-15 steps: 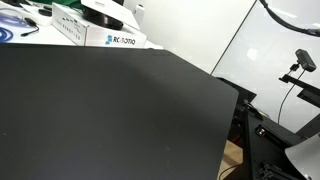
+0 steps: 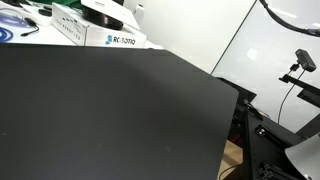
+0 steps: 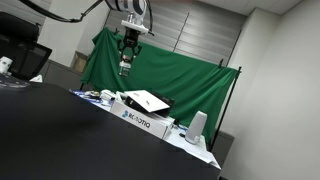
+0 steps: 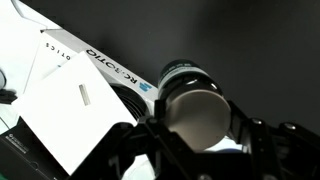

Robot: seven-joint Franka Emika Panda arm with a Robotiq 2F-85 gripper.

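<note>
High above the far side of the table, my gripper [image 3: 127, 46] points downward, shut on a bottle-like object [image 3: 124, 68]. Seen from the wrist, this object [image 4: 198, 120] shows a round, pale tan end facing the camera and a darker, shiny body beyond it. Gripper fingers lie on both sides of it. What the object is exactly cannot be made out. Neither the gripper nor the held object appears in exterior view 1.
A white ROBOTIQ box [image 3: 145, 118] stands at the table's back edge, with a white-and-black device [image 3: 150, 101] on top. Cables and small items [image 2: 18, 22] lie to its left in exterior view 1. The black tabletop [image 2: 110, 110] is otherwise clear.
</note>
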